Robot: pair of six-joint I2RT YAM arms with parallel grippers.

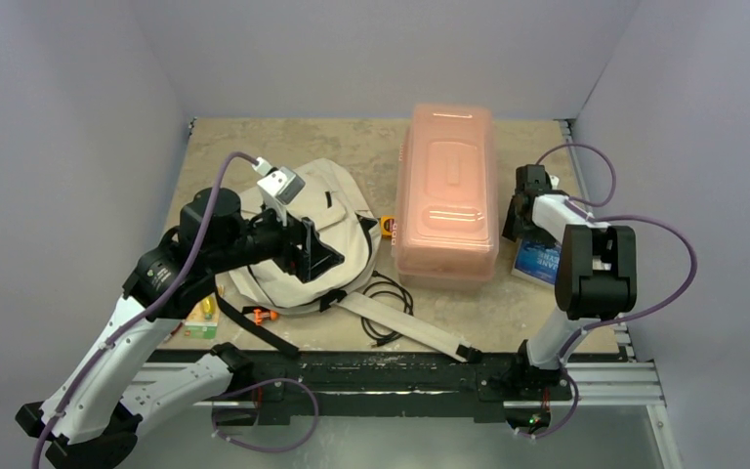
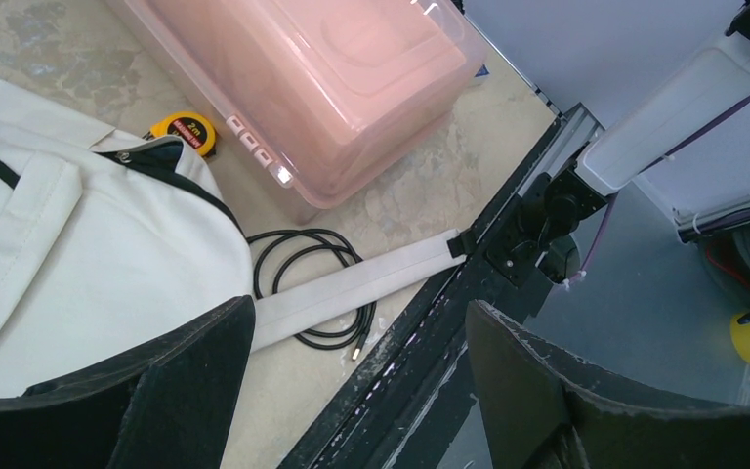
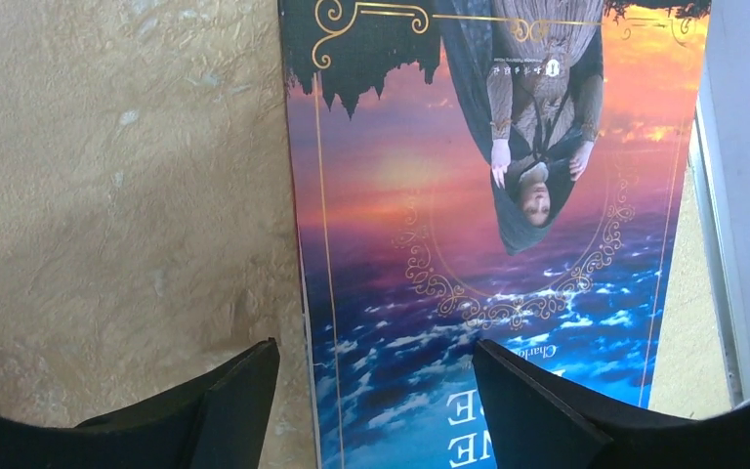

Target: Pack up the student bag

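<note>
The cream student bag [image 1: 324,208] lies flat left of centre, and its fabric fills the left of the left wrist view. Over it hangs my left gripper, open, nothing between its fingers. At the far right lies a book [image 3: 508,195] with a painted sunset cover, partly hidden by the right arm in the top view. My right gripper is above the book's left edge, fingers apart. One fingertip is over the bare table and the other over the cover. Contact with the book cannot be made out.
A translucent pink box [image 1: 447,176] stands between bag and book. Near the bag are a yellow tape measure [image 2: 187,130], a coiled black cable [image 2: 324,237], a strap [image 1: 405,324] and an orange item [image 1: 261,317]. Bare table [image 1: 439,322] shows in front of the box.
</note>
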